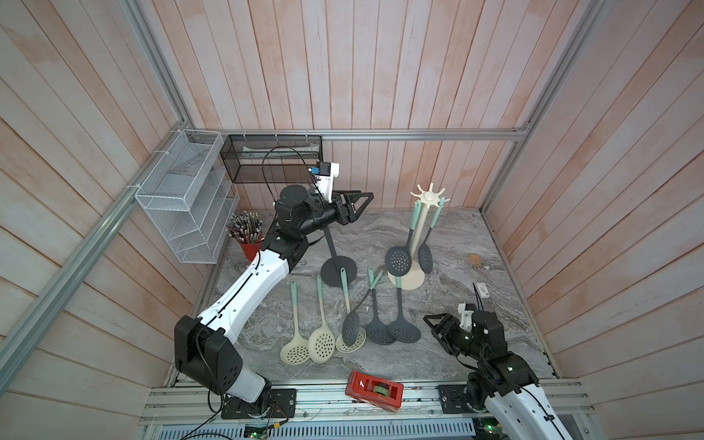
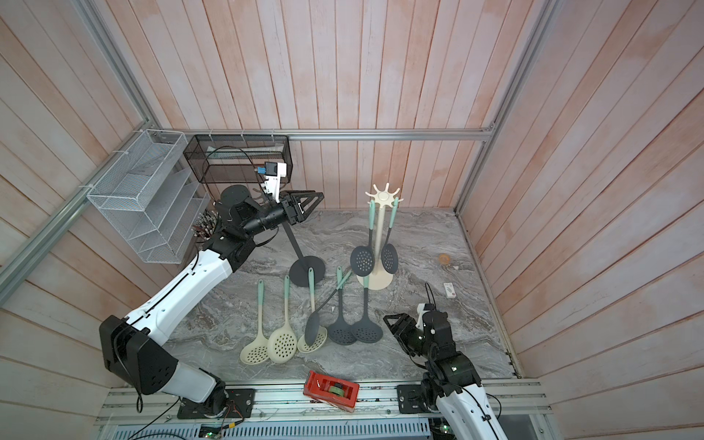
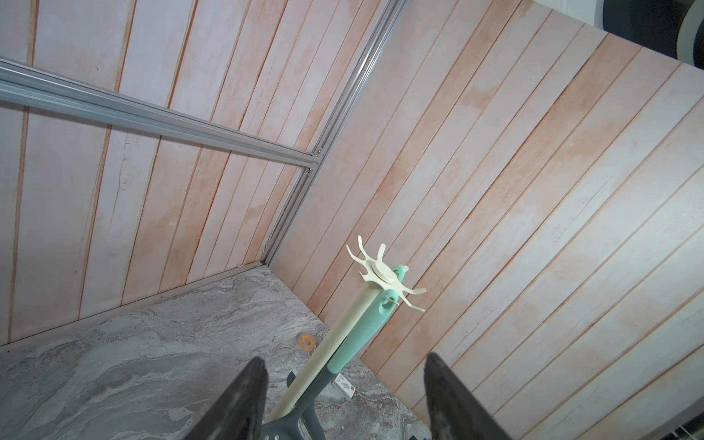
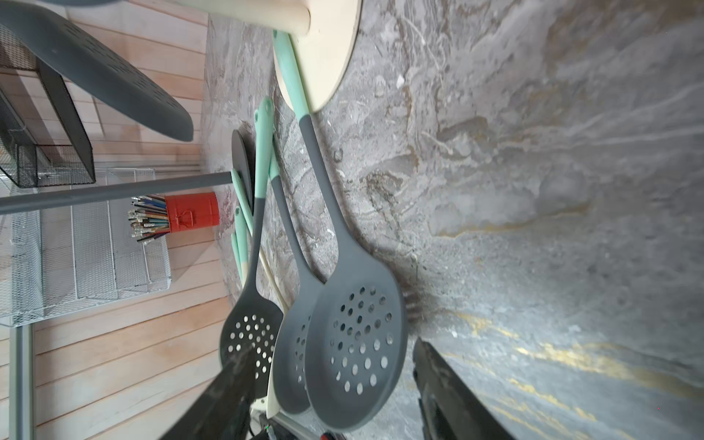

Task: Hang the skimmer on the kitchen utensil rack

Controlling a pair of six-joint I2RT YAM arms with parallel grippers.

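The cream utensil rack [image 1: 415, 249] stands just right of centre, two grey skimmers [image 2: 361, 260] with mint handles hanging from its hooks [image 3: 381, 272]. Several cream [image 1: 322, 344] and grey skimmers lie in a row on the counter in front of it. My left gripper [image 1: 360, 203] is raised, open and empty, left of the rack top; the left wrist view looks toward the hooks. My right gripper [image 1: 435, 327] is low and open at the front right, beside the rightmost grey skimmer [image 4: 355, 337], whose head lies just beyond its fingers in the right wrist view.
A red tape dispenser [image 1: 374, 390] sits at the front edge. A red brush holder [image 4: 192, 211] stands at the back left below wire baskets [image 1: 179, 190]. A dark stand with a round base [image 2: 306, 270] is behind the skimmers. The right side of the counter is mostly clear.
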